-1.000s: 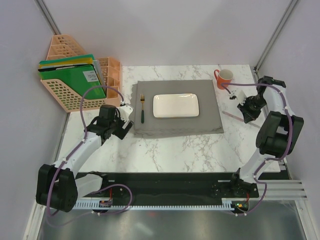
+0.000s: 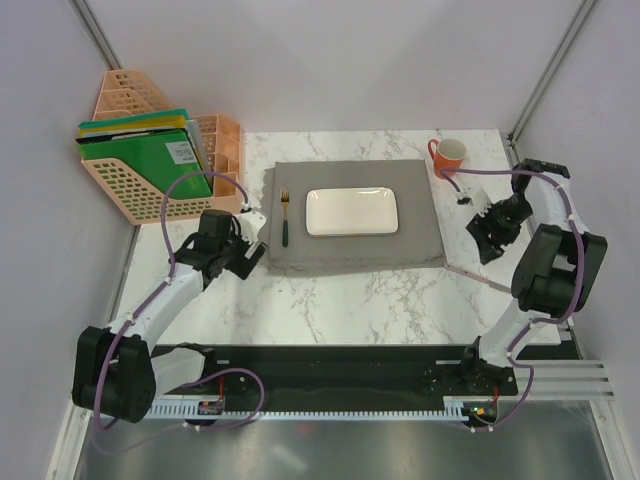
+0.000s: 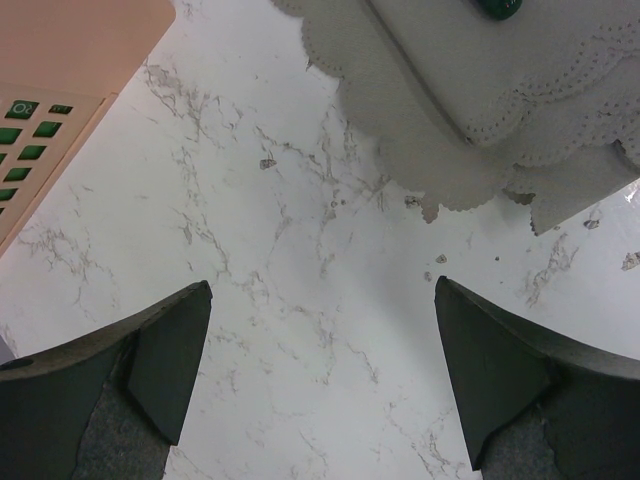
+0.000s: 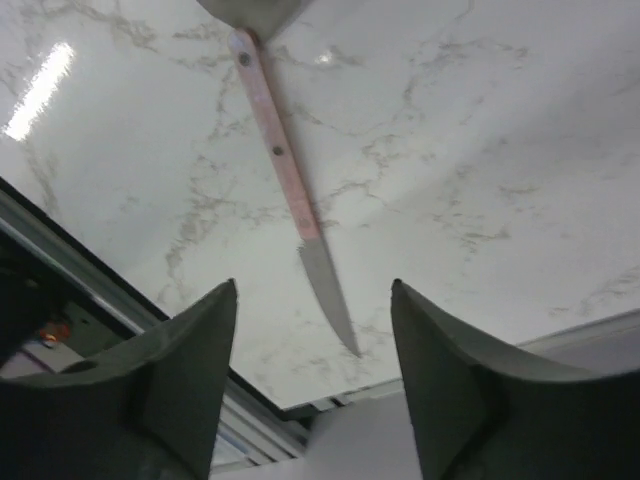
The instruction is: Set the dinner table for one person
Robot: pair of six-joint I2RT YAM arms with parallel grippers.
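Observation:
A pink-handled knife (image 2: 480, 277) lies on the marble table off the placemat's front right corner, its handle end at the corner and its blade toward the right. My right gripper (image 2: 487, 250) is just behind it. In the right wrist view, the knife (image 4: 282, 160) lies free, its blade showing between the spread fingertips of that gripper. On the grey placemat (image 2: 420, 235) are a white rectangular plate (image 2: 350, 211) and, to its left, a fork (image 2: 285, 215) with a dark green handle. Left of the placemat, my left gripper stands open and empty.
An orange-red mug (image 2: 449, 153) stands at the back right. The peach basket (image 2: 225, 140) with green and yellow folders fills the back left. Bare marble (image 2: 340, 315) runs along the front, and the placemat's left edge is ruffled.
The knife has moved toward the front edge, from beside the placemat's right side to its front right corner. My right gripper has moved forward as well. The left arm is still.

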